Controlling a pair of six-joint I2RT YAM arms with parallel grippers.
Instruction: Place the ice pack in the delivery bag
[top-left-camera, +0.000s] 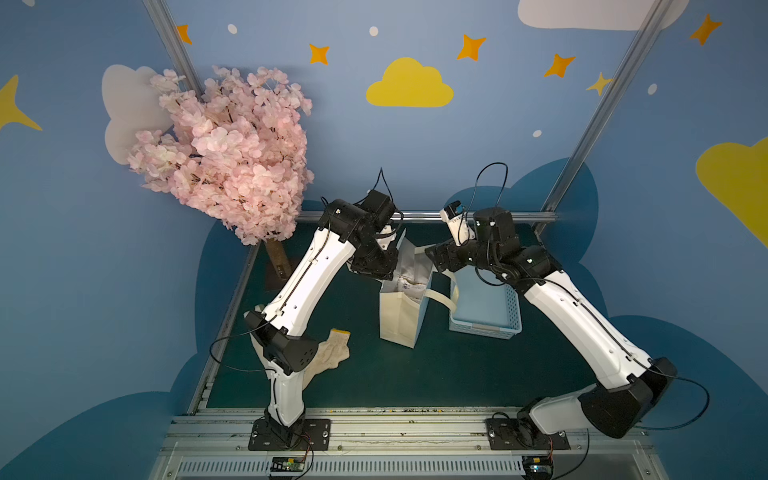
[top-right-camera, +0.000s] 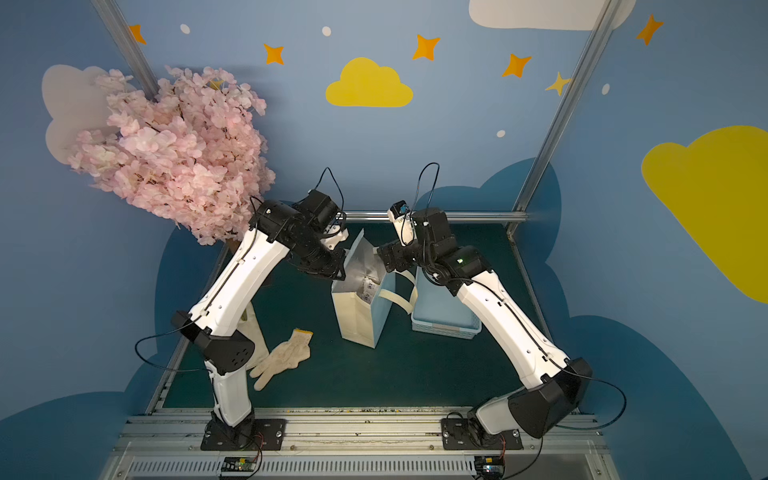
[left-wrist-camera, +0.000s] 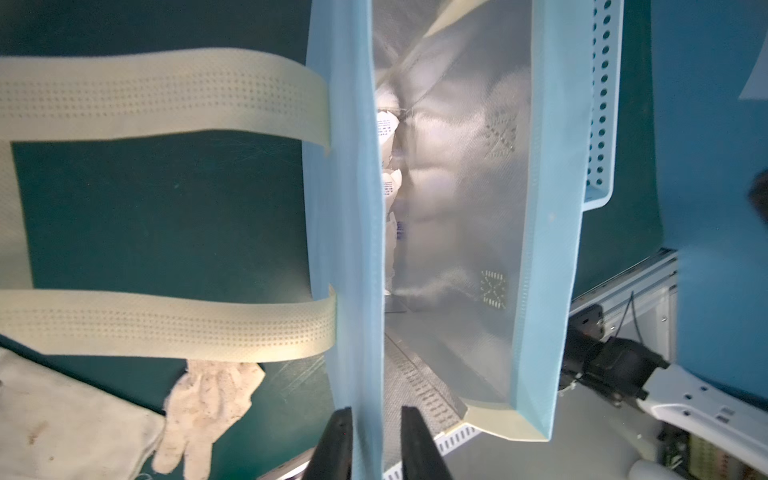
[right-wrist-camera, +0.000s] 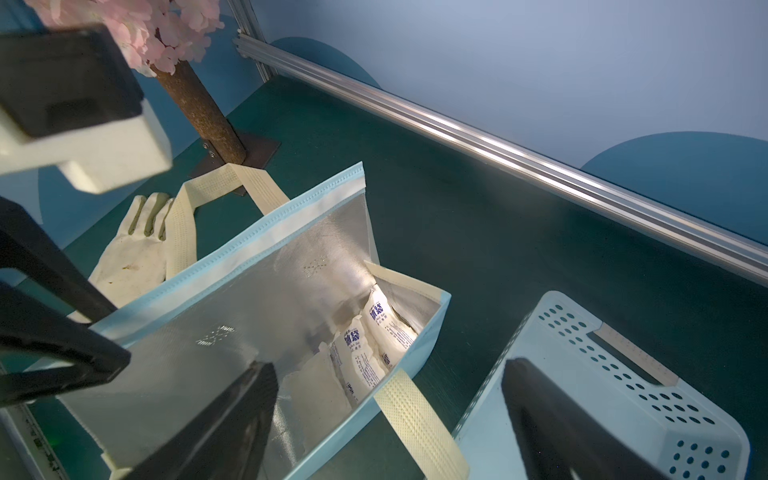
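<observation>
The delivery bag (top-left-camera: 400, 316) stands upright and unzipped on the table, its silver lining showing. Inside it lie white ice packs with blue print (right-wrist-camera: 356, 356), seen in the right wrist view at the end of the bag. My left gripper is part open, its fingers (left-wrist-camera: 421, 448) on either side of the light blue rim of one bag wall. From the right side, over the bag's mouth, my right gripper reaches in wide open, nothing between its fingers.
A light blue basket (top-left-camera: 488, 324) sits right of the bag, apparently empty from above. Cream gloves (top-left-camera: 332, 352) lie front left, and a pink blossom tree (top-left-camera: 232, 152) stands at the back left. The bag's straps (left-wrist-camera: 176, 320) stick out from its sides.
</observation>
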